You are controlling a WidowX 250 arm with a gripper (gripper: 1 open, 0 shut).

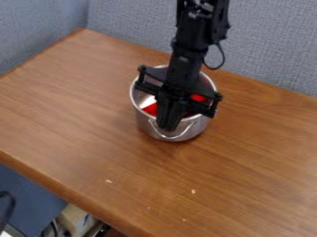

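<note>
My black gripper (173, 106) is closed at the near rim of a silver metal pot (186, 130) near the middle of the table. Red material (150, 108) shows on both sides of the gripper inside the pot, partly hidden by it. The fingertips are dark and overlap the red object, so what lies between them is hard to see.
The wooden table (93, 130) is clear around the pot, with grey padded walls (285, 51) along the back. A blue surface and some cables lie beyond the table's edge at the lower left.
</note>
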